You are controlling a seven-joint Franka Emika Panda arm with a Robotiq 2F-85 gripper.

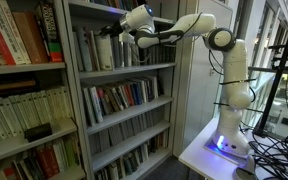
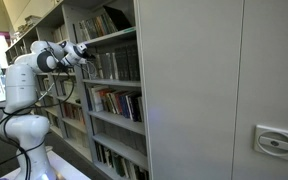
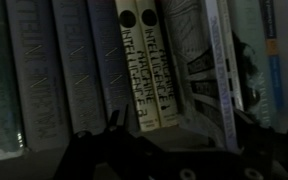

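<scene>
High at the bookcase, my gripper is in front of an upper shelf of upright books. The wrist view shows the gripper dark along the bottom, its fingers apart. Two cream books with black lettering stand side by side ahead of it. To their right are a grey patterned book and a thin pale spine, whose lower end comes close to the right finger. Contact there is too dark to make out. Dark grey volumes fill the left side.
Lower shelves hold more books. Another bookcase adjoins on the left. The arm reaches over from its base on a white table. A plain pale wall panel lies to the right in the second exterior view.
</scene>
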